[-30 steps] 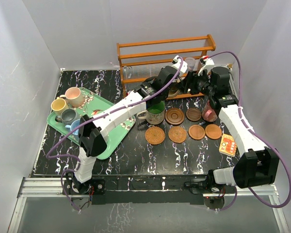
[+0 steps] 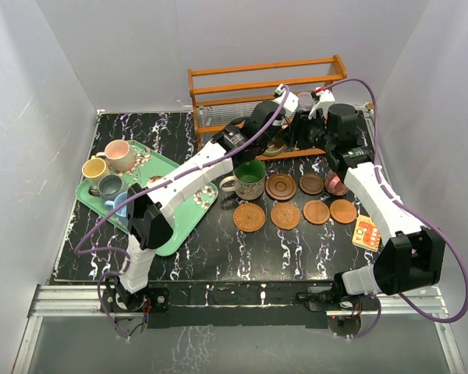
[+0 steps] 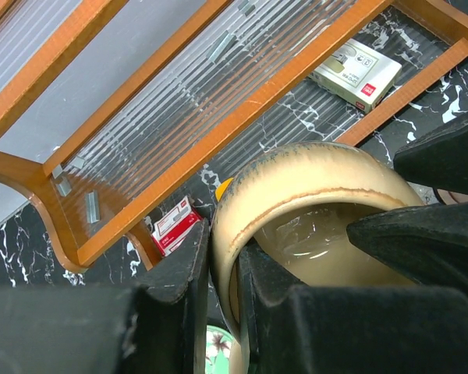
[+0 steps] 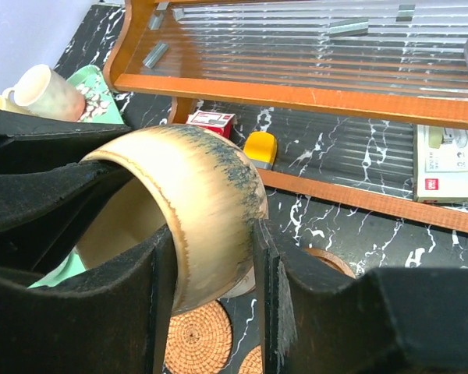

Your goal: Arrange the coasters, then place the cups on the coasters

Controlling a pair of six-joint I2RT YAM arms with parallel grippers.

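Observation:
A beige cup with a worn dark patch (image 4: 218, 187) is held up in front of the wooden rack; in the top view the arms mostly hide it. My left gripper is shut on its rim, one finger each side of the wall. My right gripper stands part open at the opposite side, its fingers straddling the rim with a gap. Below lie round coasters: woven ones (image 2: 249, 217), plus plain brown ones (image 2: 316, 212). Which coaster the beige cup is meant to go by, I cannot tell.
A patterned mug with green inside (image 2: 249, 179) stands by the coasters. Left is a green tray (image 2: 189, 226) with several cups. The wooden rack (image 2: 265, 82) spans the back; a pink cup (image 2: 335, 184) stands right. The front middle of the table is clear.
My right gripper has moved left, closer to the cup and the left gripper. The left arm has stayed nearly still.

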